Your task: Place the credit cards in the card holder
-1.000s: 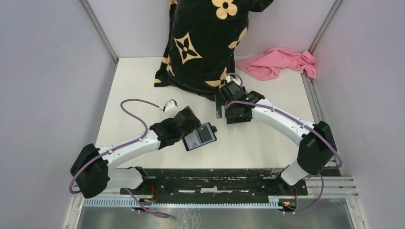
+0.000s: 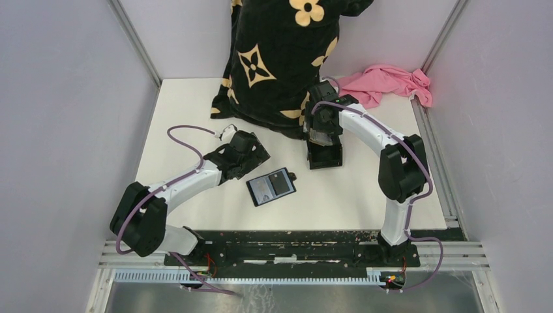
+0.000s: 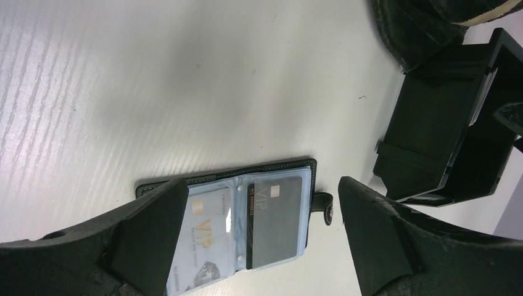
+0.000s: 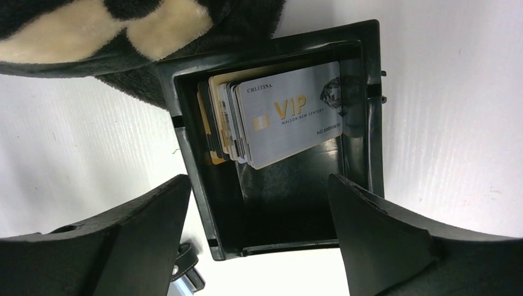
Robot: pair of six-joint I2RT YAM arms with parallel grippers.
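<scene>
The card holder (image 2: 261, 190) lies open on the table, showing a silver VIP card (image 3: 200, 240) and a dark VIP card (image 3: 274, 216) in its sleeves. A black box (image 4: 290, 209) holds a slanted stack of cards (image 4: 290, 114), a silver VIP card on top. My right gripper is over this box, fingers apart, nothing seen between them. My left gripper hangs open above the table, up and left of the holder in the top view, empty.
A black patterned plush cloth (image 2: 274, 59) covers the back middle, touching near the box. A pink cloth (image 2: 385, 85) lies at the back right. The table's left and front are clear.
My right arm has moved toward the back, over the box's upper part. My left arm has drawn back from the holder.
</scene>
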